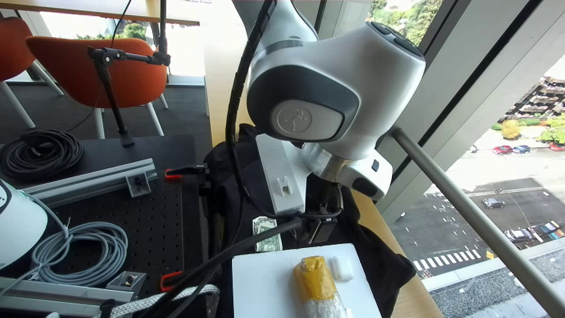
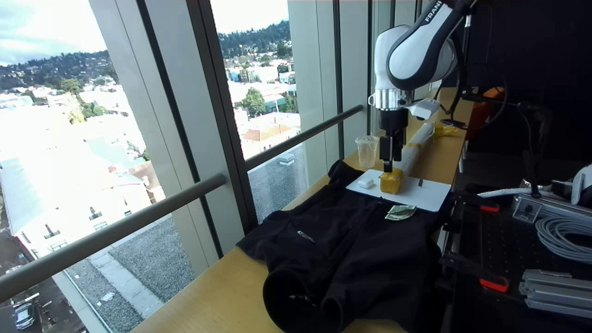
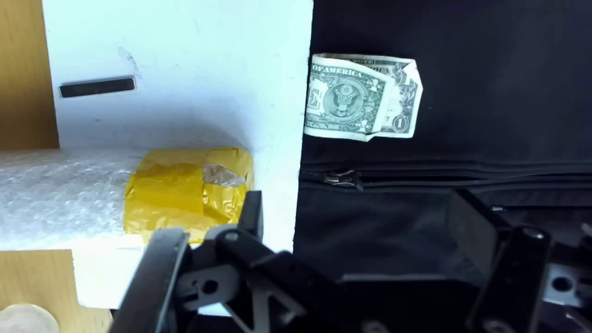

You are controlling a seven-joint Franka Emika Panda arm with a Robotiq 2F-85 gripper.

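Observation:
My gripper is open, its fingers wide apart and nothing between them. In the wrist view it hangs over the black jacket [image 3: 499,111], with one fingertip over the edge of the white board [image 3: 183,44]. A folded one-dollar bill [image 3: 344,100] lies on the jacket beside the board, clear of the fingers. On the board rests a bubble-wrapped roll [image 3: 61,194] with a yellow-taped end [image 3: 166,194]. A dark strip [image 3: 97,88] and, in exterior view 2, a small white case [image 2: 366,182] lie there too. A black cable partly covers the bill in exterior view 1.
A clear plastic cup [image 2: 366,151] stands by the window side, near a metal rail [image 2: 311,133]. Black-and-red clamps [image 2: 494,284] and a coiled grey cable [image 1: 79,251] occupy the neighbouring table. The jacket's front part is clear.

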